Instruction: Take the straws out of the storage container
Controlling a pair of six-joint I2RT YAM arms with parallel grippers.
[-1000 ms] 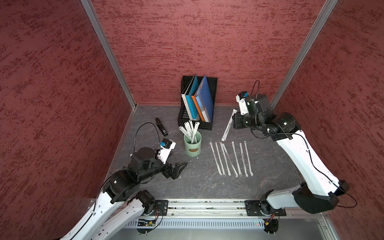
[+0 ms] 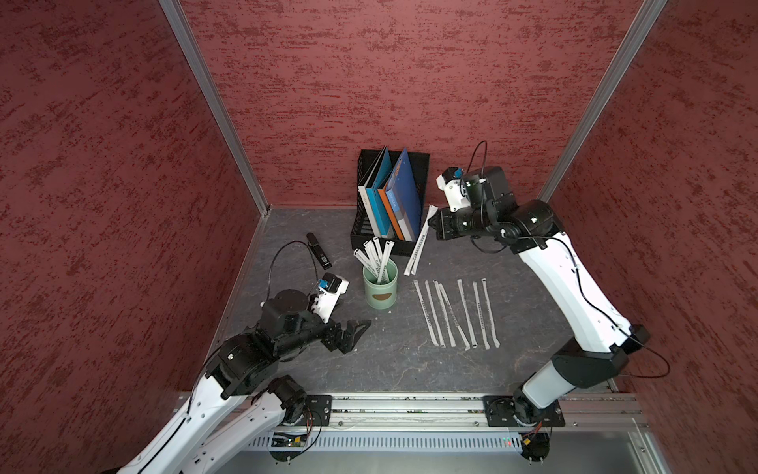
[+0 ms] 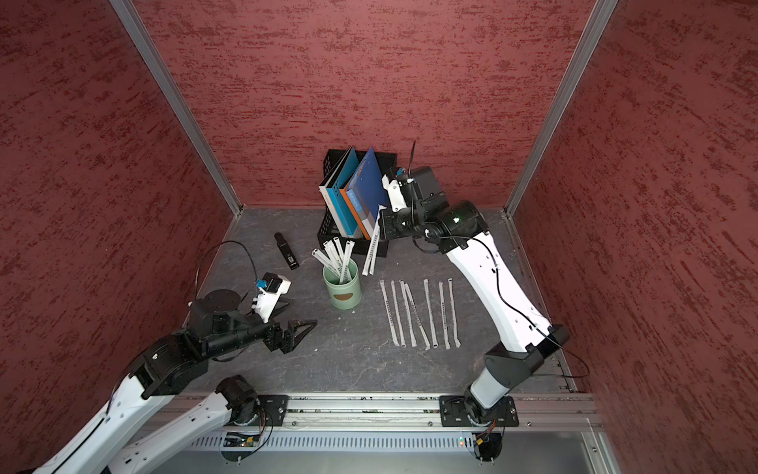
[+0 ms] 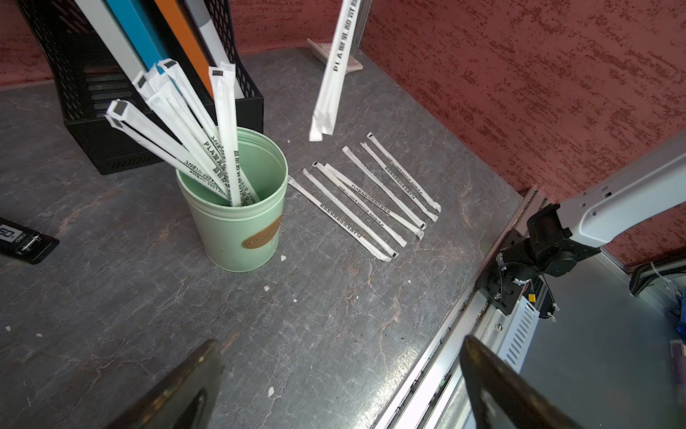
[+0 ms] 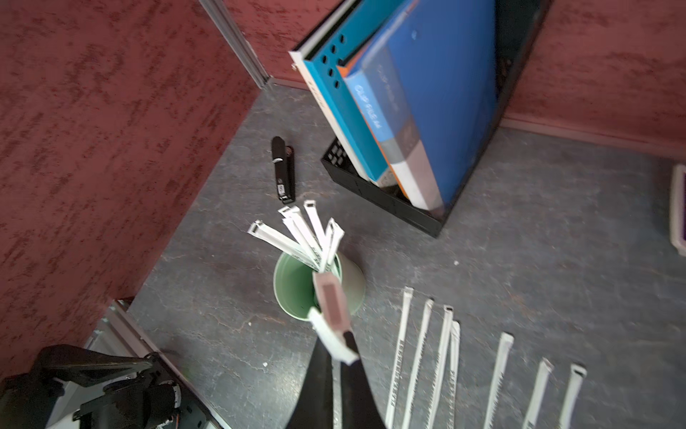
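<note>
A pale green container (image 2: 380, 294) holds several paper-wrapped straws (image 2: 379, 252) standing upright. Separate wrapped straws (image 3: 430, 314) lie in a row on the table to its right. My right gripper is shut on wrapped straw (image 2: 420, 241), raised to the right of the container, near the black file holder, and hanging downward; exactly how many hang there is unclear. My left gripper stands open and empty, low at the front left of the container.
A black file holder (image 5: 386, 203) with folders stands behind the container. A black stapler-like object (image 2: 319, 249) lies left of it. The table's front middle is free.
My right gripper has moved left and up with the hanging straw, from over the row toward the container and file holder. The left arm is almost still.
</note>
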